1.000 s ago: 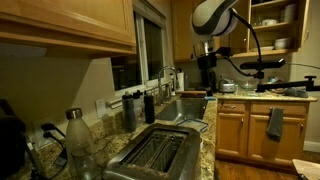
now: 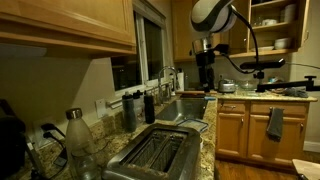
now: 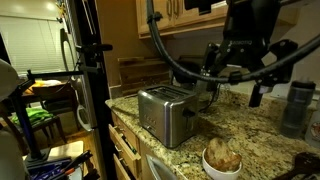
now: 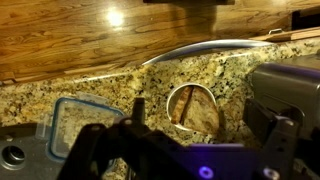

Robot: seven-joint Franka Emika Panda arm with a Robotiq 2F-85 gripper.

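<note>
My gripper hangs over the counter with its fingers spread wide apart and nothing between them. Below it in the wrist view stands a white bowl (image 4: 172, 104) holding pieces of bread (image 4: 201, 110). The same bowl (image 3: 221, 173) shows at the counter's front in exterior view 2, with the bread (image 3: 222, 154) rising above its rim. A silver toaster (image 3: 168, 112) stands beside the bowl. Exterior view 1 has the toaster (image 2: 150, 153) large in the foreground, empty slots upward, and the gripper (image 2: 208, 77) beyond it in the air.
A clear plastic container (image 4: 84, 125) lies by the sink (image 4: 22, 160) in the wrist view. Along the wall stand a steel bottle (image 2: 79, 137) and dark bottles (image 2: 149, 107). The counter (image 3: 190, 158) ends at a front edge above wooden drawers.
The arm has shifted very slightly in exterior view 1. The toaster and bottles stay where they were.
</note>
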